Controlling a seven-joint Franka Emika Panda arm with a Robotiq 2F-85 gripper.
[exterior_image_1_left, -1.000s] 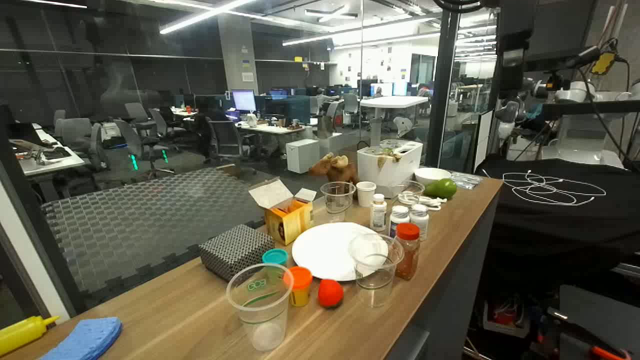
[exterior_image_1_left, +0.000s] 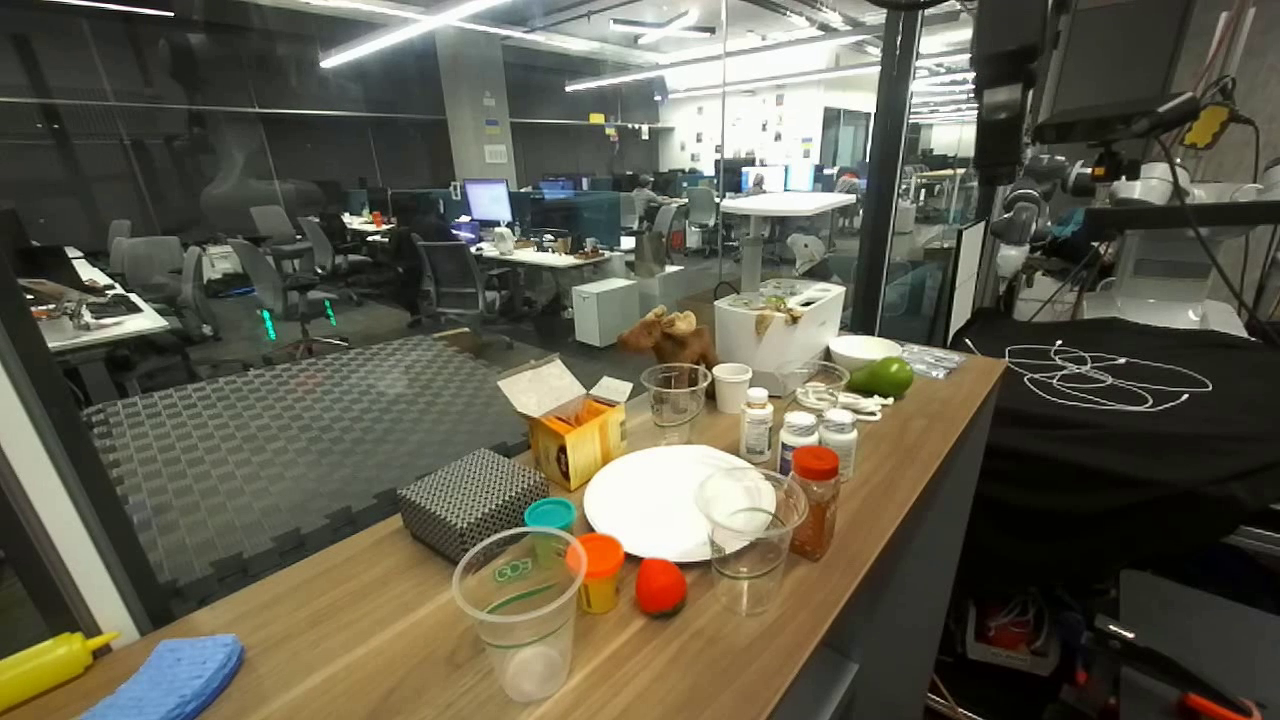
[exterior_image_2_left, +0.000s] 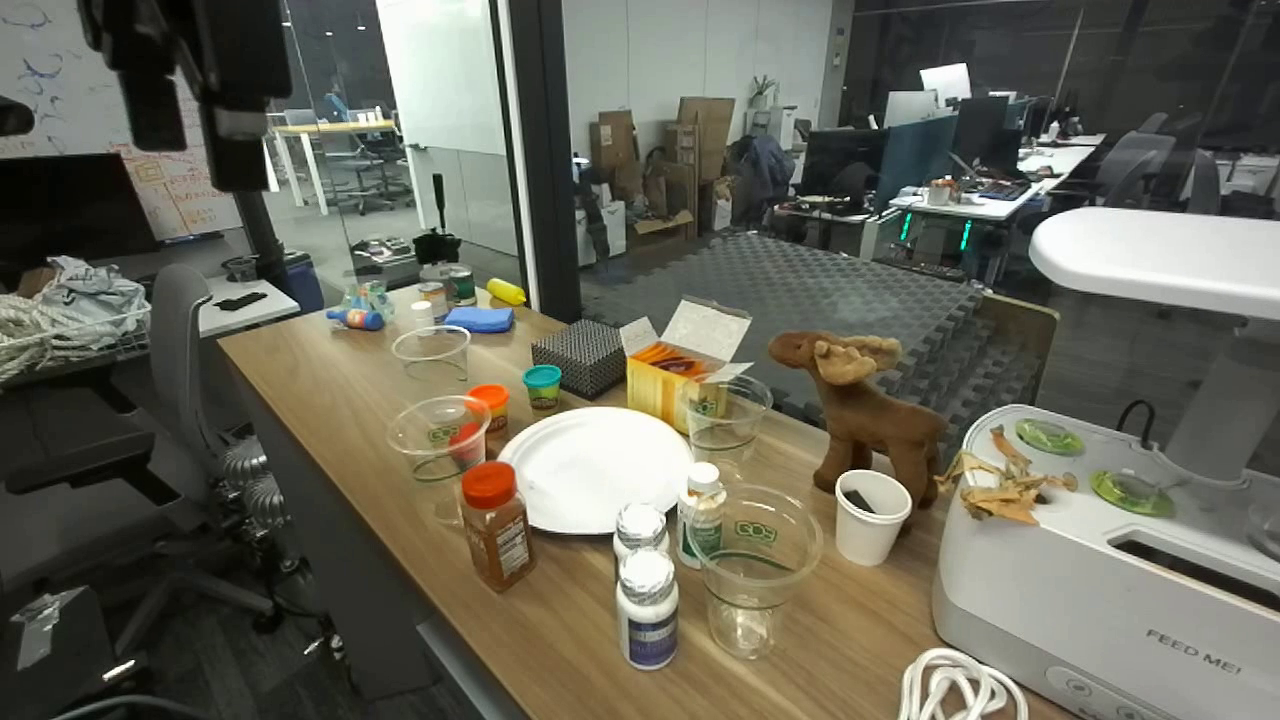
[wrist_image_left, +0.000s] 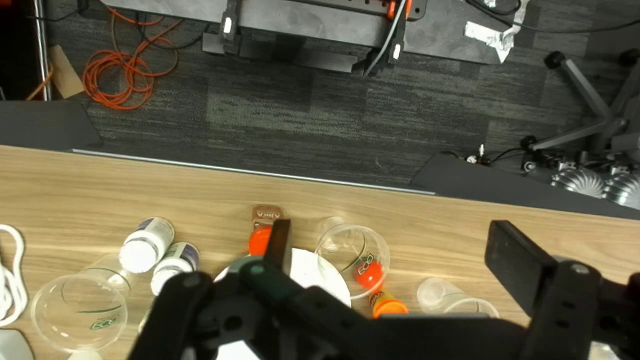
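Note:
In the wrist view my gripper is open, its two dark fingers wide apart with nothing held, high over the counter. Below it are a clear cup (wrist_image_left: 378, 276), a red ball (wrist_image_left: 368, 274) seen through that cup, and an orange-lidded tub (wrist_image_left: 390, 307). A white plate (wrist_image_left: 318, 276) is partly hidden by the left finger, as is a red-capped spice jar (wrist_image_left: 259, 240). Dark parts of the gripper (exterior_image_2_left: 192, 108) hang at the upper left of exterior view 2. A teal-lidded tub (exterior_image_2_left: 542, 385) stands by a black woven box (exterior_image_2_left: 581, 358).
White pill bottles (exterior_image_2_left: 648, 608), more clear cups (exterior_image_2_left: 753, 576), an open tea box (exterior_image_2_left: 660, 390), a brown moose toy (exterior_image_2_left: 882, 414) and a white planter (exterior_image_2_left: 1044, 576) crowd the counter. Bare wood runs along its edge (wrist_image_left: 180, 186). A blue sponge (exterior_image_1_left: 168, 678) lies at one end.
In exterior view 1 the dark arm parts at the upper right have shifted left and slightly down. The objects on the counter look unmoved.

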